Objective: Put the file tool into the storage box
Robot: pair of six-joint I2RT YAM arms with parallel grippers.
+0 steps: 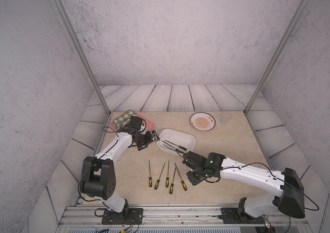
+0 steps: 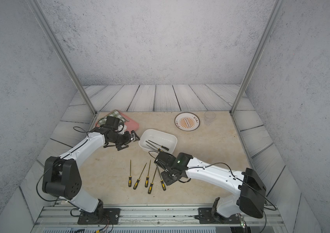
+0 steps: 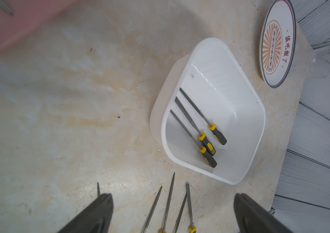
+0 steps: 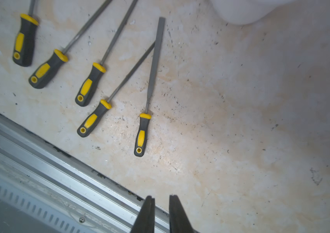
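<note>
The white storage box point(image 3: 242, 159) holds three yellow-and-black file tools point(image 3: 207, 143). Several more files point(image 4: 142, 132) lie in a row in front of it, handles toward the front edge. My left gripper hovers left of the box, its blurred fingers wide open with nothing between them. My right gripper is above the table at the right of the row, its fingers a little apart, with no tool visible between them.
A pink tray point(image 2: 132, 124) with a checked cloth is at the back left. A printed plate point(image 1: 202, 121) and a clear cup point(image 1: 225, 117) stand at the back right. The table's right side is otherwise clear.
</note>
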